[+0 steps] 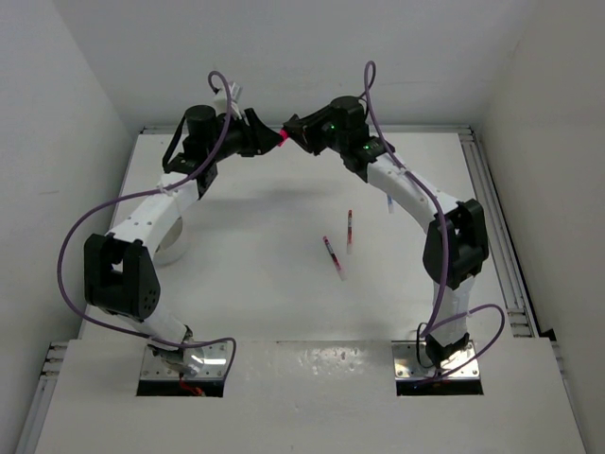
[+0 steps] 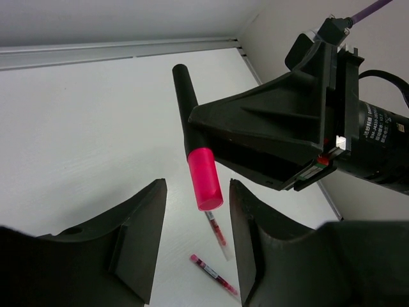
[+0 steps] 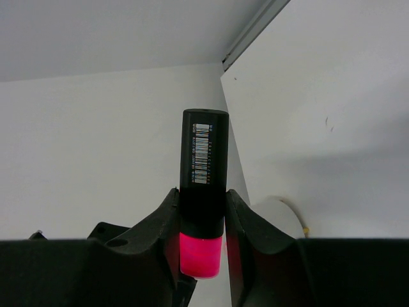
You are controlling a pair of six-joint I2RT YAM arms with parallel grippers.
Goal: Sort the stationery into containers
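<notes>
High over the back of the table, a black marker with a barcode and pink end (image 3: 203, 166) is held in my right gripper, shut on it. In the left wrist view its pink end (image 2: 204, 179) points down between the fingertips of my left gripper, which is open around it. From above, the two grippers meet at the pink end (image 1: 282, 138). Two red-labelled pens (image 1: 333, 255) (image 1: 350, 230) lie on the middle right of the table, and a blue pen (image 1: 389, 202) is partly hidden by the right arm.
A white round container (image 1: 172, 248) stands at the table's left, partly under the left arm. The table (image 1: 265, 293) is clear in its front middle. Walls border the back and both sides.
</notes>
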